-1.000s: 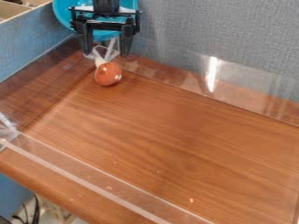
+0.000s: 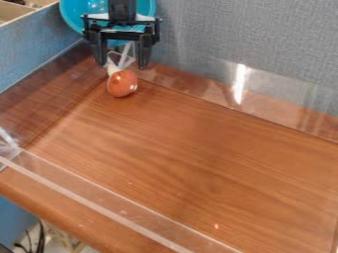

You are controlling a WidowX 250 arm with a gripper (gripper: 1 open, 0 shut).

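The black gripper (image 2: 122, 57) hangs at the upper left of the camera view, in front of a turquoise round plate or bowl (image 2: 79, 10), its two fingers apart. Just below it an orange-red round object (image 2: 122, 84) with a pale top, like an onion or tomato, rests on the wooden surface. A whitish translucent thing shows behind it between the fingers; whether it is touched cannot be told.
The wooden table (image 2: 199, 158) is clear across the middle and right. A grey wall (image 2: 251, 49) stands at the back, a blue side wall (image 2: 40, 69) at the left. A clear plastic item (image 2: 7, 146) sits at the left edge.
The gripper has moved very slightly down and to the right. The orange-red object has not visibly moved.
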